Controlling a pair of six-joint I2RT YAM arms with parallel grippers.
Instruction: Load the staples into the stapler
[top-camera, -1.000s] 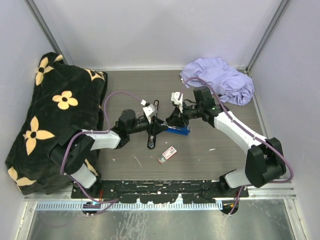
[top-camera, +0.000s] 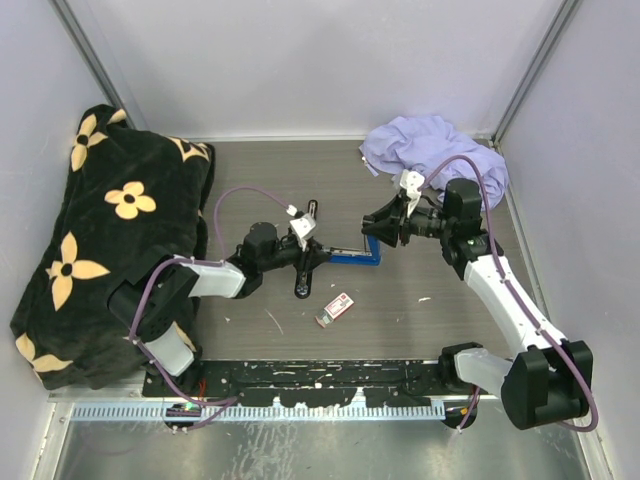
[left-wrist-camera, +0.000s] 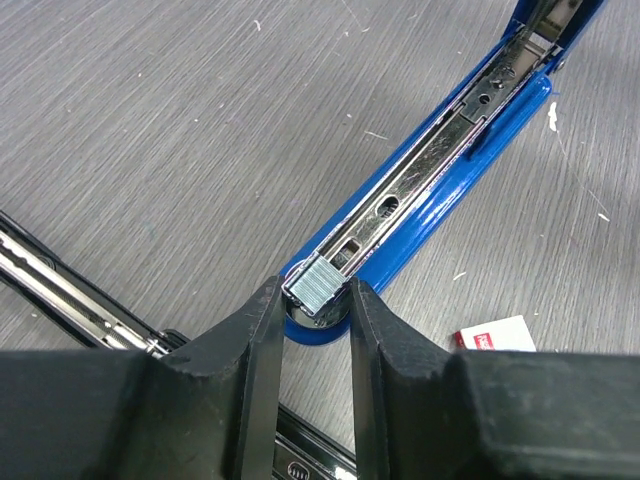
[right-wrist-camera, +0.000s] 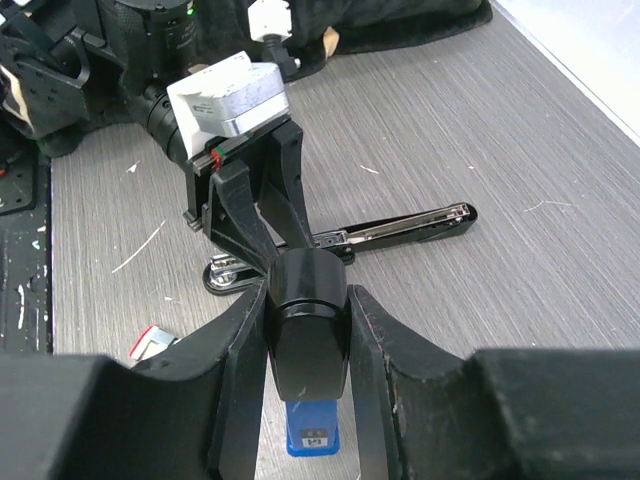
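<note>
A blue stapler (left-wrist-camera: 438, 203) lies opened out, its metal magazine (left-wrist-camera: 410, 180) exposed. My left gripper is at the textured end of it, fingertips round that end; whether it grips firmly is unclear. My right gripper is shut on a dark part of the stapler, the raised top (right-wrist-camera: 307, 335), at the other end. A small staple box (top-camera: 335, 309) lies nearer the front edge. A second, black long stapler-like tool (right-wrist-camera: 410, 228) lies beside the left gripper.
A dark flowered cushion (top-camera: 80, 260) fills the left side; a lilac cloth (top-camera: 435, 160) lies at the back right. The grey table is clear around the front right.
My right gripper has moved right, away from the left one, swinging the stapler's top up and open. The left gripper has stayed nearly in place.
</note>
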